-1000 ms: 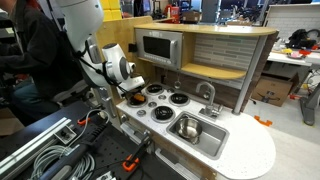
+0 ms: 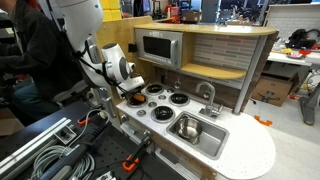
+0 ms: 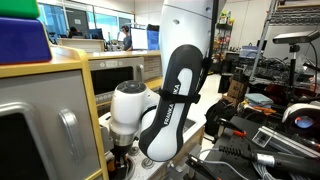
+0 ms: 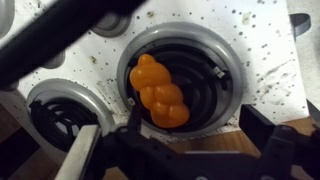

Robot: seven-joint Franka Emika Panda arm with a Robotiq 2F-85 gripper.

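An orange, braided-looking piece (image 4: pixel 158 91) lies on a round black burner (image 4: pixel 205 75) in the wrist view, left of the burner's middle. My gripper is above the near side of that burner. Its two dark fingers stand wide apart, the open gap facing the burner and the orange piece, with nothing held between them. From exterior view 1, the gripper (image 2: pixel 129 93) is low over the left end of the stove; a little orange shows just below it. In exterior view 2 the arm hides most of the stove, and the orange piece cannot be made out clearly.
Other burners (image 2: pixel 179 99) fill the white counter to the right. Beyond them are a sink (image 2: pixel 187 129) and a tall faucet (image 2: pixel 210 99). A microwave (image 2: pixel 158 47) hangs above the back of the stove, under a wooden shelf. The counter's right end is otherwise bare.
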